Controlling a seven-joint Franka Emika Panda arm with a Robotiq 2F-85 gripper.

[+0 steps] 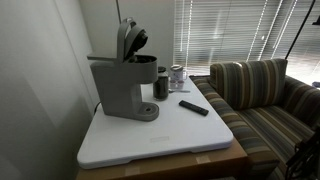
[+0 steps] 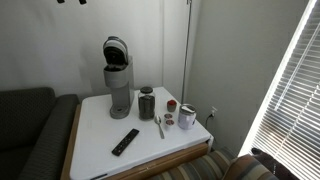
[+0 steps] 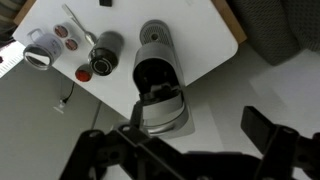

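Note:
A grey coffee maker (image 2: 118, 85) stands at the back of the white table, its lid (image 2: 116, 50) raised and the dark inside exposed. Beside it is a dark jar (image 2: 147, 102). A spoon (image 2: 158, 127), two small pods (image 2: 169, 119), a small reddish container (image 2: 171, 105) and a pale mug (image 2: 187, 117) are grouped farther right. The black remote (image 2: 125, 142) lies toward the front. In the wrist view my gripper is open high above the coffee maker (image 3: 158, 65), its fingers wide apart and nothing between them.
The front of the white table (image 1: 150, 140) is otherwise clear. A striped armchair (image 1: 250, 85) adjoins its right side, and a dark sofa (image 2: 30, 125) is at the left in exterior view 2. Walls close off the back; window blinds (image 1: 230, 35) hang beyond.

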